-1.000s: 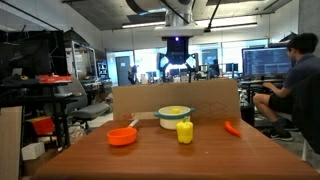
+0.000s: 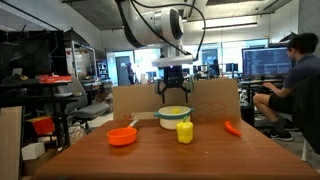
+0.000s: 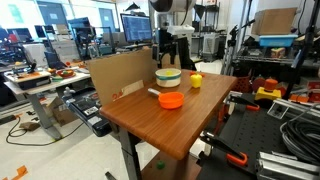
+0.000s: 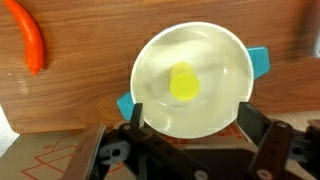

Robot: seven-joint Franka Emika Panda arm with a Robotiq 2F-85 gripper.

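A white pot (image 4: 210, 112) with blue handles stands on the wooden table, toward its back edge. Inside it lies a yellow object (image 4: 183, 82), seen from above in the wrist view. Over the pot hangs my gripper (image 2: 174, 96), pointing down, its fingers apart and nothing between them. The dark fingers (image 4: 250, 120) show along the bottom of the wrist view, on either side of the pot's near rim. A yellow pepper (image 2: 185, 131) stands on the table just in front of the pot in the first exterior view.
An orange bowl (image 2: 122, 136) sits left of the pot, and a red chili (image 2: 232, 128) lies to the right. A cardboard panel (image 2: 218, 99) stands behind the pot. The table's front part (image 2: 170, 163) is clear. A person (image 2: 290, 85) sits beyond the table.
The arm has come down a long way toward the pot, and the gripper now hangs close above it. The pot, peppers, bowl and chili have stayed put.
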